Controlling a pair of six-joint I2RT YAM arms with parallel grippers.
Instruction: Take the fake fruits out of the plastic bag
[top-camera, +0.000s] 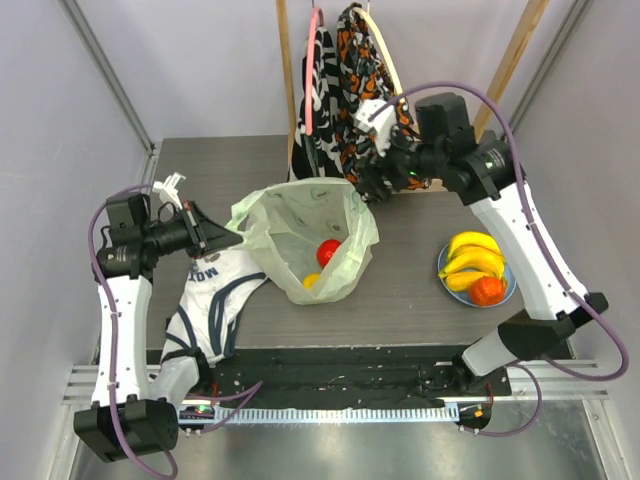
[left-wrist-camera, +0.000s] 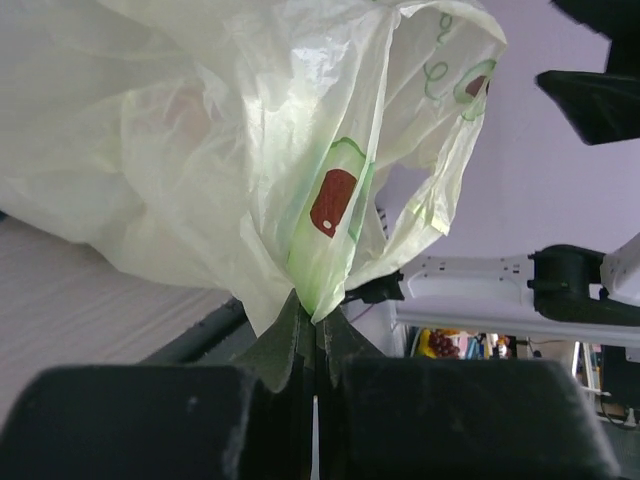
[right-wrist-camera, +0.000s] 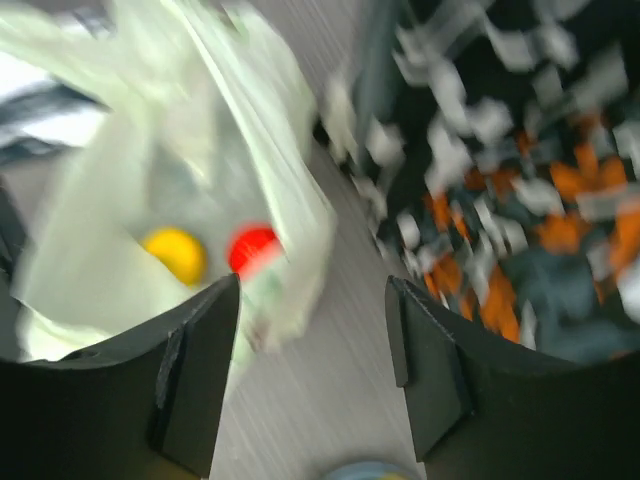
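A pale green plastic bag (top-camera: 280, 230) stands open mid-table, with a red fruit (top-camera: 329, 252) and a yellow fruit (top-camera: 311, 280) inside, also visible blurred in the right wrist view. My left gripper (top-camera: 226, 238) is shut on the bag's left edge; in the left wrist view the crumpled plastic (left-wrist-camera: 330, 220) runs into its fingertips. My right gripper (top-camera: 378, 172), blurred, is raised at the upper right of the bag, its fingers (right-wrist-camera: 180, 380) apart with nothing visible between them.
A blue bowl (top-camera: 448, 292) of bananas and an orange fruit sits at the right. Patterned bags (top-camera: 365, 90) hang on a wooden rack behind. A white jersey (top-camera: 205, 310) lies at the front left.
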